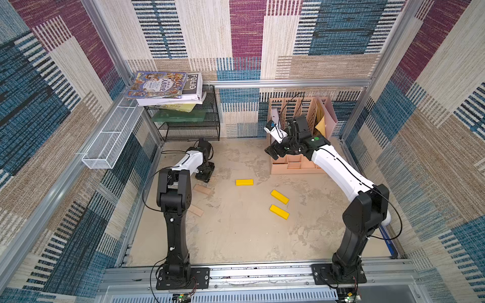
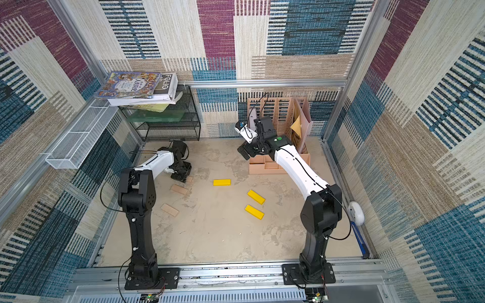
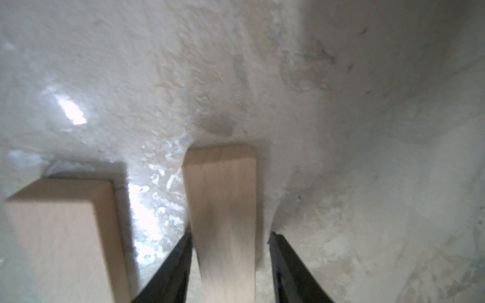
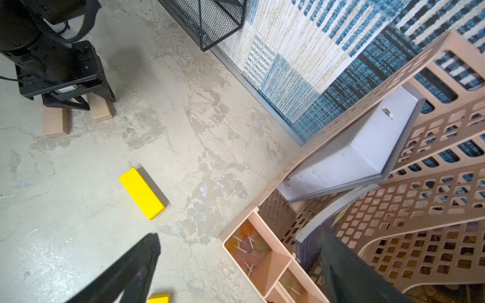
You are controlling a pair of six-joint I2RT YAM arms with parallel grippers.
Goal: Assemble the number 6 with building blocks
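Three yellow blocks lie on the table: one at centre (image 1: 244, 182) and two right of it (image 1: 279, 197). Pale wooden blocks (image 2: 169, 210) lie at the left. In the left wrist view my left gripper is low over a wooden block (image 3: 219, 192), part open, one finger each side of it; whether they touch it is unclear. Another wooden block (image 3: 60, 242) lies beside it. My right gripper hangs open above the pink organizer at the back right, with nothing seen held.
The pink organizer (image 2: 267, 169) holds files and small items. A black wire rack (image 1: 217, 131) with books stands at the back left, and a white wire basket (image 1: 108, 136) is on the left wall. The table's front middle is clear.
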